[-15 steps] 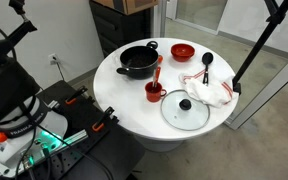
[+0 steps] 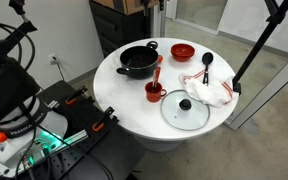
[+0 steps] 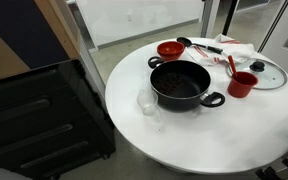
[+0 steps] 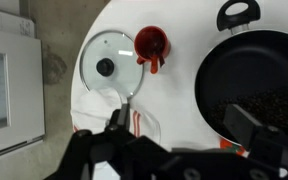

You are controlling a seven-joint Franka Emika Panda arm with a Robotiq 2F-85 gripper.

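Note:
My gripper is open at the bottom of the wrist view, with nothing seen between its fingers. It hangs above the table, apart from the things there. A black two-handled pot (image 3: 181, 82) stands on the round white table and holds dark bean-like pieces. Beside it is a red mug (image 2: 155, 96) with a red utensil standing in it. The glass lid (image 2: 186, 117) with a black knob lies flat near the edge. A black ladle (image 2: 206, 66) rests on a white cloth (image 2: 216, 92). Farther back sits a red bowl (image 2: 183, 51).
A clear cup (image 3: 147, 102) stands close beside the pot. Bare white tabletop (image 3: 209, 145) stretches along the front in exterior view 2. The arm's dark base and black side frame (image 2: 69, 135) are next to the table's edge.
Dark parts, seemingly of my gripper, now show at the top edge of exterior view 1, where a brown surface showed before. The things on the table have not moved.

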